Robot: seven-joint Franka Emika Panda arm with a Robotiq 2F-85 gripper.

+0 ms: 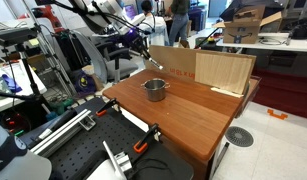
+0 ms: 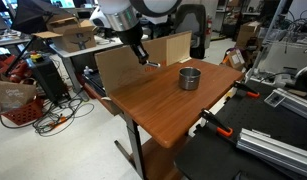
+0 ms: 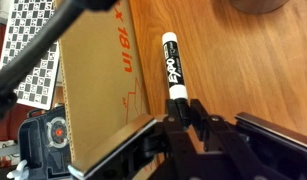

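A white Expo marker with a dark end is held by my gripper, its white barrel reaching out past the fingers over the wooden table. In the first exterior view the gripper is above the far left part of the table, beyond the metal pot. The second exterior view has the gripper near the cardboard panel, with the pot standing apart from it. Only the edge of the pot shows at the top of the wrist view. The marker's gripped end is partly hidden by the fingers.
Tall cardboard panels stand along the table's back edge, close beside the gripper in the wrist view. Orange-and-black clamps sit at the near edge. The wooden table is clear right of the pot.
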